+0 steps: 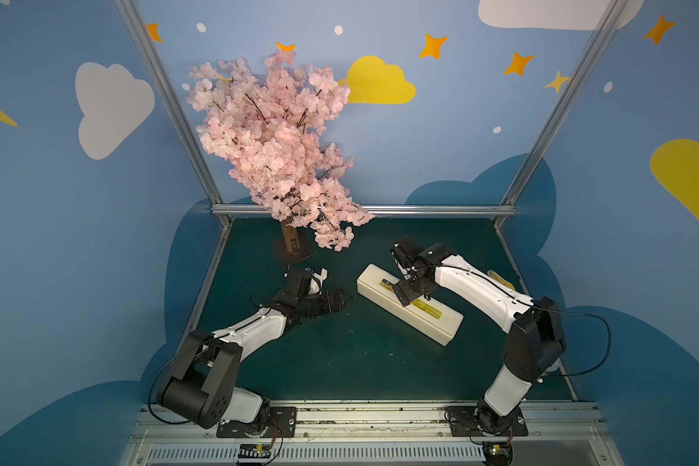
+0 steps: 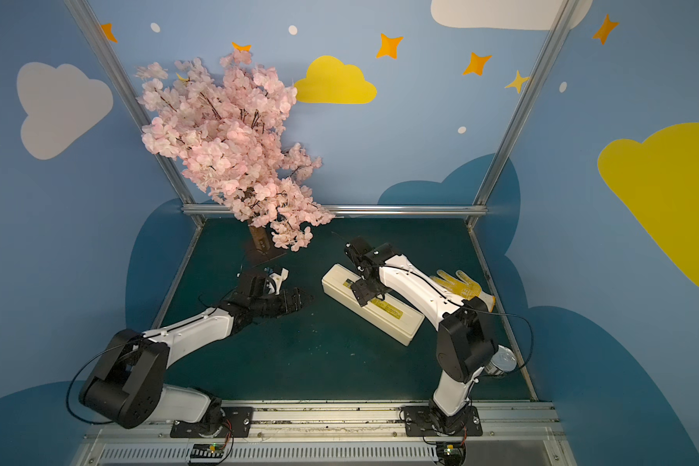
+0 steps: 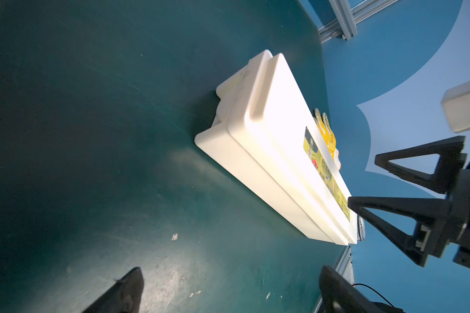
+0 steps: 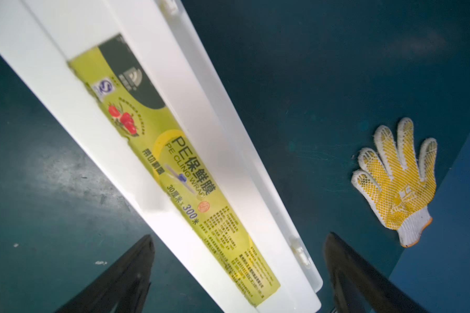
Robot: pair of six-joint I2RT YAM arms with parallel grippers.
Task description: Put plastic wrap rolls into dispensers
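Observation:
The long cream-white dispenser box (image 1: 400, 308) lies diagonally on the dark green table, its lid down. A green-yellow PE cling wrap label (image 4: 188, 177) runs along the lid in the right wrist view. No wrap roll shows; the inside of the box is hidden. Just above the lid, my right gripper stands open with nothing between its fingers. Off the box's far left end, my left gripper (image 1: 342, 300) is open and empty, clear of the box. In the left wrist view, a small gap shows under the lid at the near end (image 3: 228, 107).
A yellow-dotted glove (image 4: 399, 180) lies right of the box. A clear round container (image 2: 502, 361) sits by the right arm's base. The pink blossom tree (image 1: 291, 237) stands at the back left. Front middle table is free.

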